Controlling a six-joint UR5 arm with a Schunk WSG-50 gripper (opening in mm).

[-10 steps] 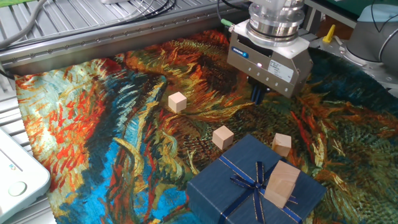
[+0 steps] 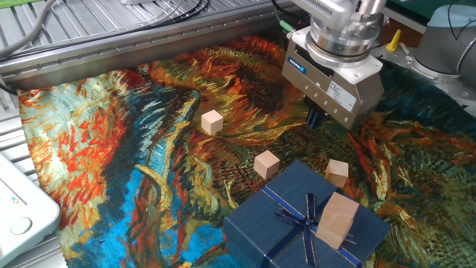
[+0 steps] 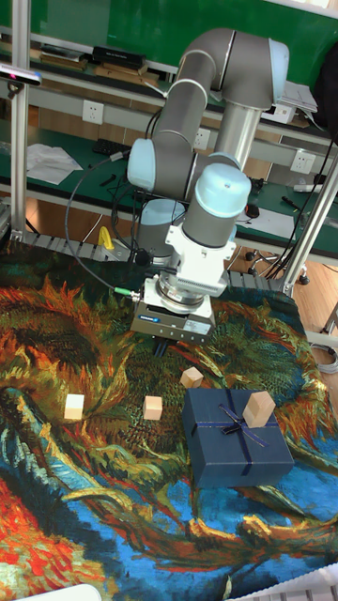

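Note:
My gripper (image 2: 313,117) hangs over the cloth behind the cubes. Its two dark fingers are close together, shut, and nothing shows between them. One wooden cube (image 2: 212,122) lies on the cloth to the left of it in exterior view 2. A second cube (image 2: 266,164) sits nearer the camera, just off a corner of the dark blue gift box (image 2: 256,227). The third cube (image 2: 337,173) rests tilted-looking close behind the box. On the box lid, by the ribbon bow (image 2: 306,220), stands a taller wooden block (image 2: 338,221). My fingers touch none of them.
A painted cloth (image 3: 90,470) in orange, blue and green covers the table. A metal rail (image 2: 134,56) runs along one side. At the left edge of exterior view 2 is a white device (image 2: 26,212). The cloth left of the cubes is clear.
In exterior view 2 my gripper has shifted a little to the right, and its body has turned slightly. The cubes, the block and the box stay where they were.

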